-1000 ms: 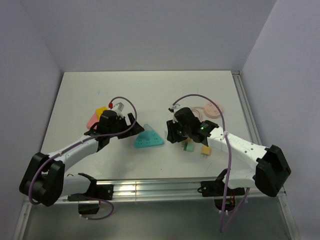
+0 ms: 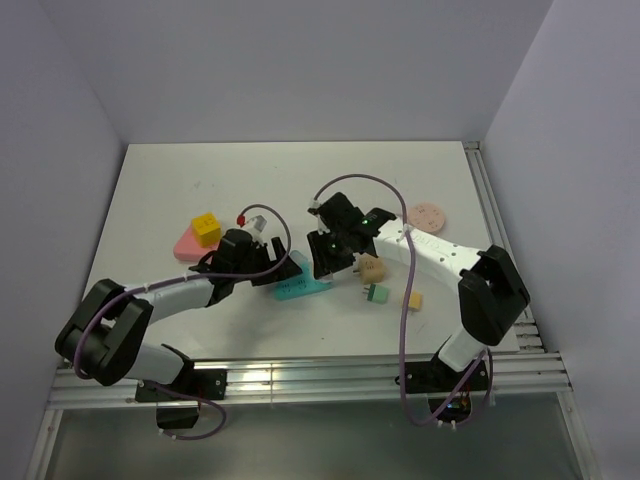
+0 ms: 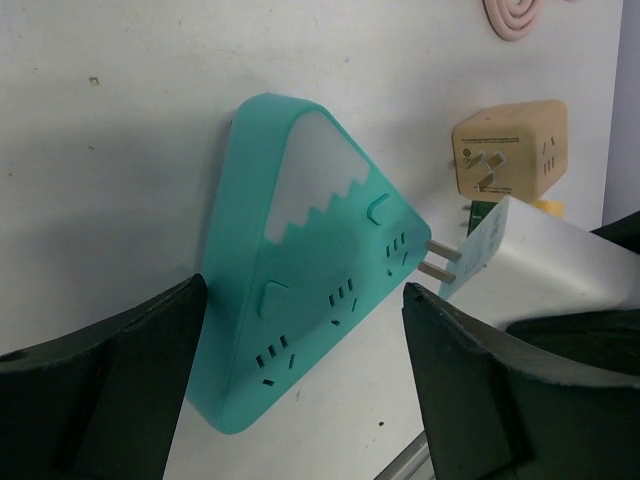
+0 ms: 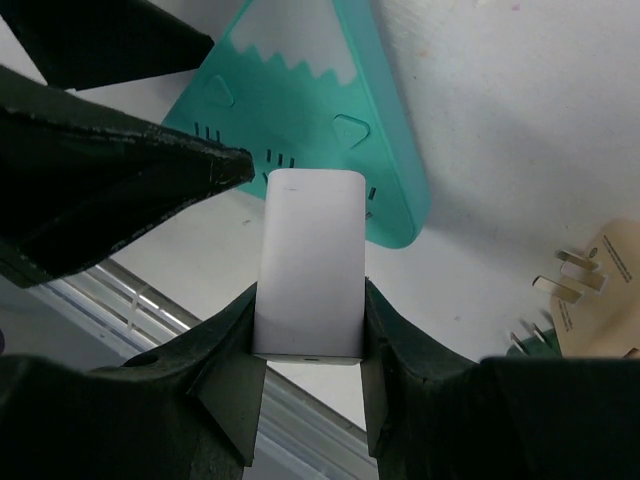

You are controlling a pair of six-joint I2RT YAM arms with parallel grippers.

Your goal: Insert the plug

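The teal triangular socket block [image 2: 300, 288] lies on the table between my two arms, with slotted outlets on its top face. In the left wrist view, the block [image 3: 300, 260] sits between and beyond the open fingers of my left gripper, which close on nothing. My right gripper is shut on a white plug [image 4: 312, 265], over the block's right-hand part. From the left wrist view, the white plug [image 3: 530, 260] has its prongs pointing at the rightmost outlet, their tips at or just short of it; whether they enter the slots I cannot tell.
A tan plug [image 3: 505, 150], a green plug [image 2: 376, 293] and an orange-yellow block [image 2: 412, 300] lie right of the socket block. A pink coiled cord [image 2: 427, 217] is farther back. At left are a yellow block [image 2: 206, 229] and a pink piece [image 2: 190, 247].
My right gripper has moved left with the white plug, from beside the block to its right end. The left gripper has shifted right and forward to the block's left side.
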